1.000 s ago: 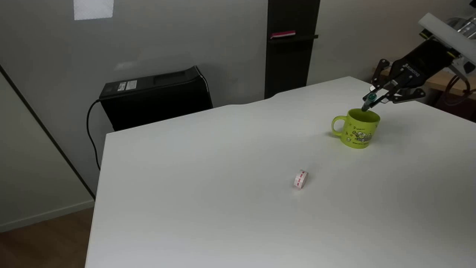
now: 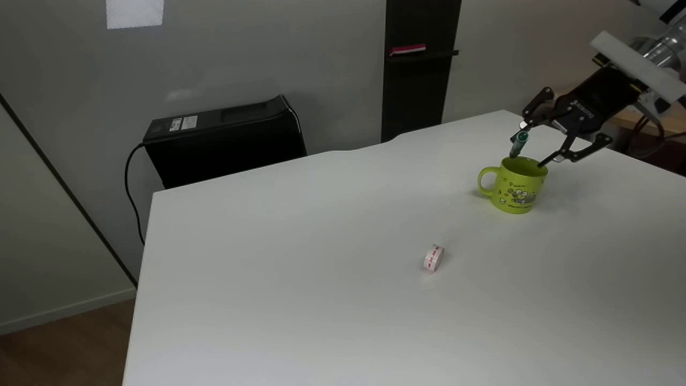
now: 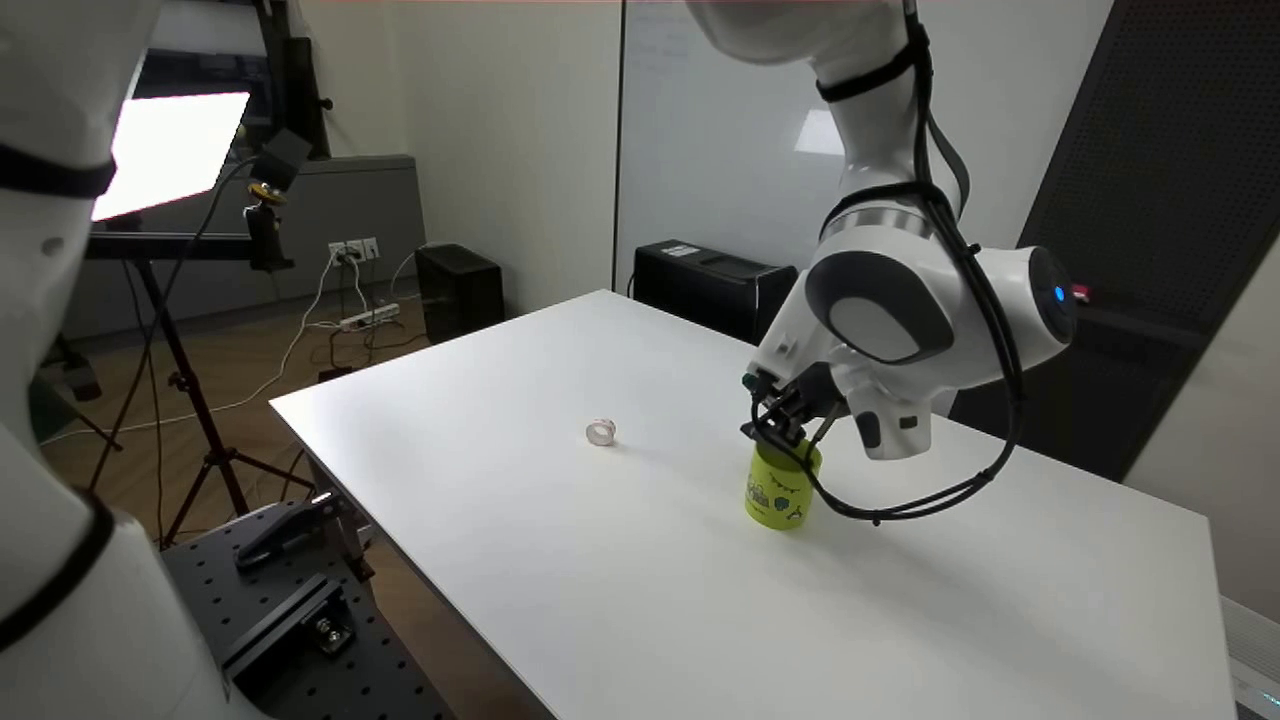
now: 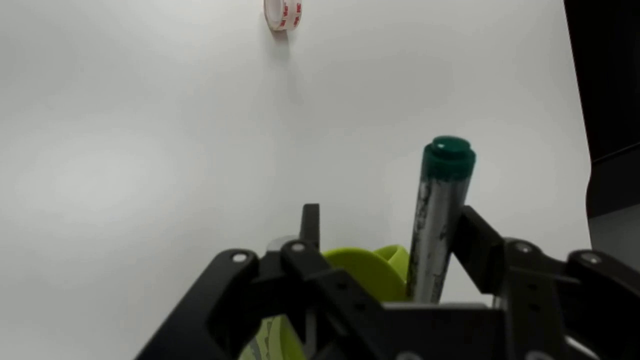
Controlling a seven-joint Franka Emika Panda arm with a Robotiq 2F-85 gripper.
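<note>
A yellow-green mug point(image 2: 518, 192) with printed figures stands upright on the white table, its handle toward the left in exterior view 1. A marker with a green end point(image 4: 448, 158) and a silvery barrel rises steeply at the mug's rim; its lower end is just above the rim, not inside the mug. Over the mug opening, my gripper point(image 2: 528, 153) is spread open. In the wrist view the marker stands against the right finger point(image 4: 477, 243), while the left finger point(image 4: 310, 225) is well apart from it. Exterior view 2 shows the mug point(image 3: 777, 494) partly covered by the arm.
A small roll of white tape with red print point(image 2: 434, 258) lies on the table, in front of the mug and to its left in exterior view 1. Much of the table point(image 2: 276, 276) is bare. A black box-shaped unit point(image 2: 225, 138) stands beyond the far edge.
The fingers, close together around the marker earlier, have spread apart. My gripper has shifted slightly left and down. The marker now stands steeper and a little further left; the mug has stayed put.
</note>
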